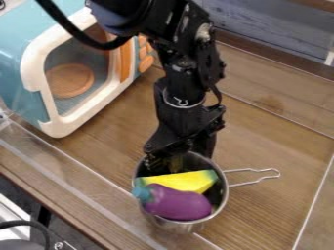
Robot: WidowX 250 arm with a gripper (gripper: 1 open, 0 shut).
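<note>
A steel pot [206, 213] with a wire handle stands on the wooden counter. Inside it lie a purple eggplant [177, 203] with a teal top and a yellow wedge-shaped piece [181, 180]. My black gripper [174, 156] points down at the back rim of the pot, just behind the yellow piece. Its fingertips are dark and partly hidden, so how far apart they stand is unclear.
A teal and white toy microwave [54, 83] with an open front and an orange disc inside sits at the upper left. The counter [280, 137] is clear to the right. A dark cable runs at the lower left.
</note>
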